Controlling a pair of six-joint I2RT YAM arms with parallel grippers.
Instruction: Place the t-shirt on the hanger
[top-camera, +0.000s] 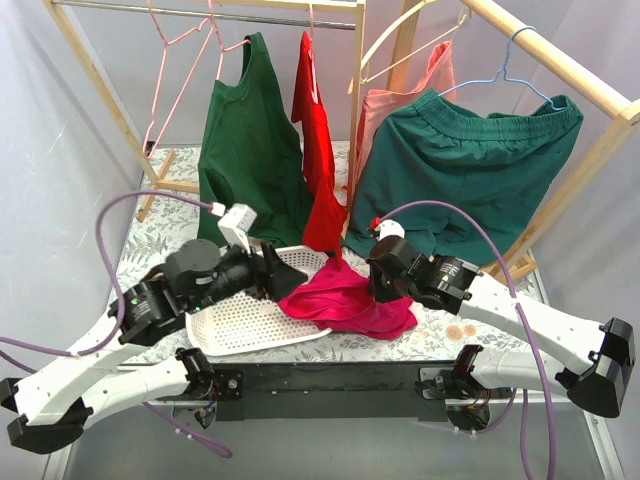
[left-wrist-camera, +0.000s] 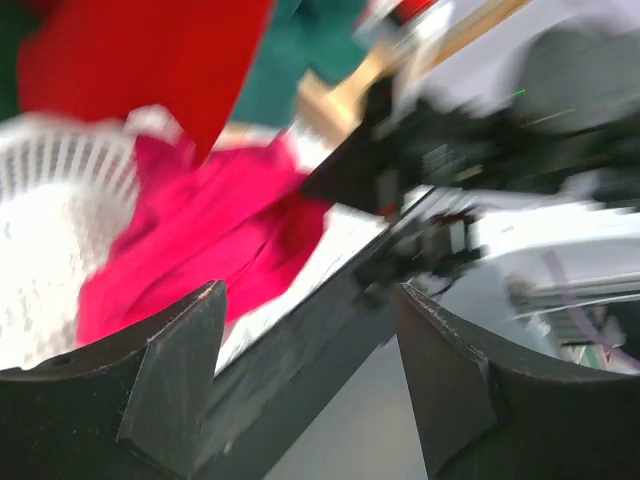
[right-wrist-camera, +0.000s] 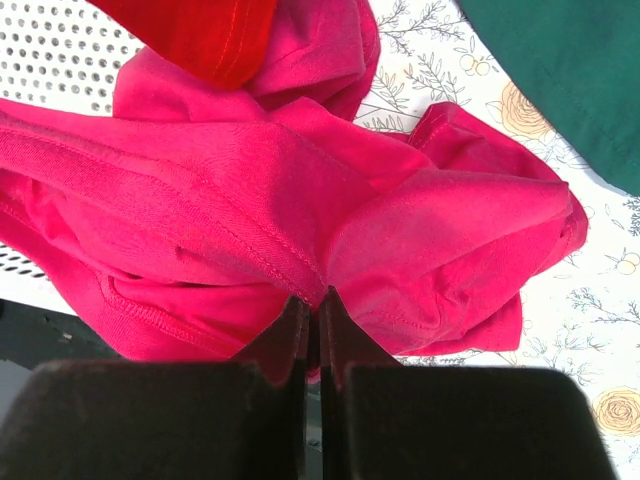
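Note:
A crumpled crimson-pink t shirt (top-camera: 350, 303) lies partly over the basket and partly on the patterned surface. In the right wrist view its folds (right-wrist-camera: 230, 190) run up to my right gripper, whose fingertips are closed on the cloth. My left gripper (top-camera: 272, 272) is just left of the shirt in the top view. The left wrist view shows that gripper with its fingers (left-wrist-camera: 190, 325) well apart and no cloth between them. An empty pink hanger (top-camera: 165, 90) hangs on the rail at the upper left.
The white perforated basket (top-camera: 235, 325) sits under the left side of the shirt. Behind hang a green tank top (top-camera: 250, 150), a red garment (top-camera: 318, 150), a coral garment (top-camera: 430, 80) and teal shorts (top-camera: 460, 160) on a blue hanger (top-camera: 505, 70). Wooden rack posts flank both sides.

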